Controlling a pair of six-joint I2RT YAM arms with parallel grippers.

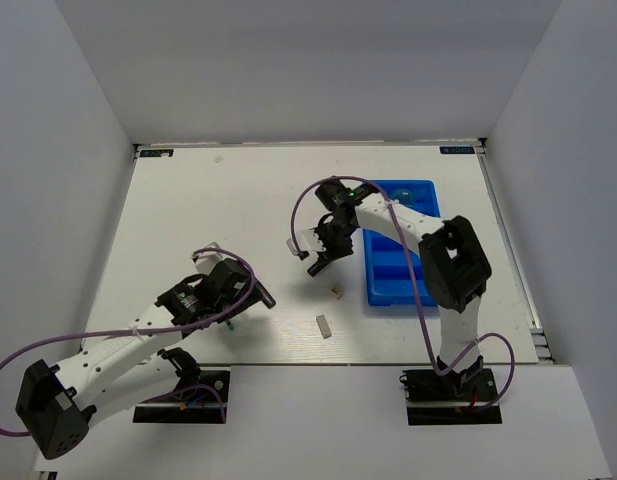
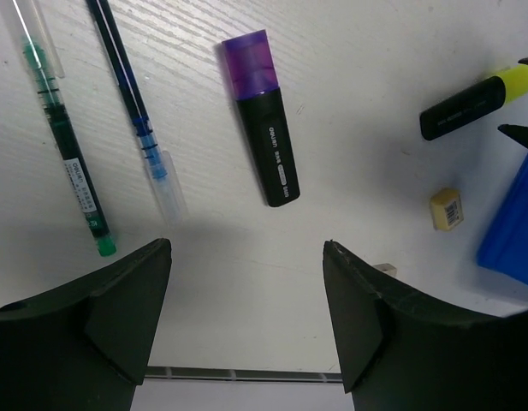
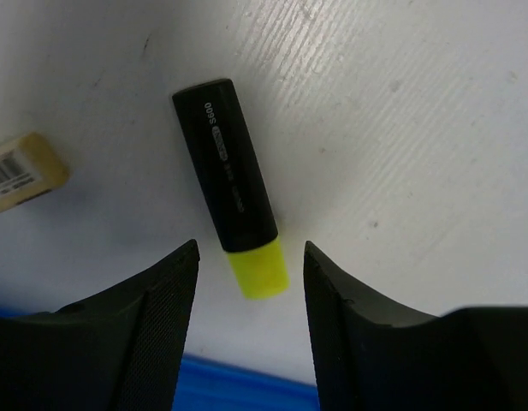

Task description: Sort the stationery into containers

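Note:
My left gripper is open above the table. Below it in the left wrist view lie a purple-capped highlighter (image 2: 272,145), a green pen (image 2: 75,171) and a blue pen (image 2: 135,111). My right gripper is open over a black highlighter with yellow cap (image 3: 222,163), which lies on the table between and beyond its fingertips. An eraser (image 3: 15,171) lies beside that highlighter, and a pale block (image 1: 324,326) lies nearer the front edge.
A blue divided container (image 1: 398,292) stands on the right, just beyond the right gripper. The back left of the white table (image 1: 208,190) is clear.

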